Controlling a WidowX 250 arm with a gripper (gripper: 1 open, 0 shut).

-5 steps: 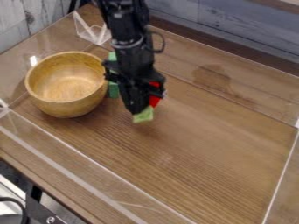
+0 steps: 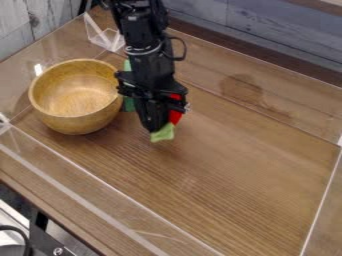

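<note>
The black robot arm reaches down from the top centre to its gripper [image 2: 152, 108], which is low over the wooden table, among some small objects. Just below the gripper is a light green object [image 2: 163, 133]; a red object [image 2: 175, 112] is at its right and a green object [image 2: 127, 102] is partly hidden behind the arm on the left. Whether the fingers hold anything is unclear.
A tan oval bowl [image 2: 71, 98] sits left of the gripper. A clear plastic item [image 2: 107, 32] lies at the back left. The right and front of the wooden table [image 2: 241, 180] are bare.
</note>
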